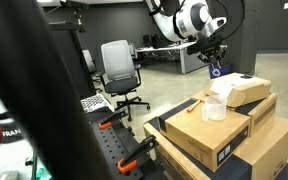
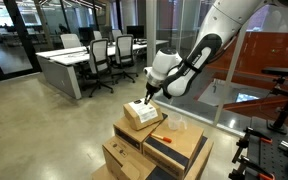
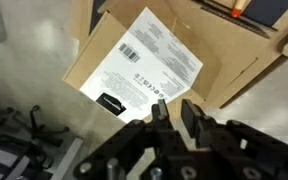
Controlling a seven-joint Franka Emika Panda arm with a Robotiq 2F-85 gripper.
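Note:
My gripper shows at the bottom of the wrist view, its two dark fingers apart with nothing between them. Below it is a small cardboard box [image 3: 212, 62] with a printed white label [image 3: 142, 66] carrying a barcode. In exterior view 2 this small box [image 2: 141, 114] rests on larger cartons. An orange-handled tool [image 3: 237, 8] is partly cut off at the wrist view's top edge; exterior view 1 has the orange piece [image 1: 193, 106] lying on a carton beside a translucent white container [image 1: 216, 106].
Large cardboard cartons [image 1: 206, 130] form the work surface, at uneven heights. Open floor [image 2: 54, 135] lies to the left in exterior view 2. Office chairs [image 2: 97, 60] stand farther back. A dark post blocks the left of exterior view 1.

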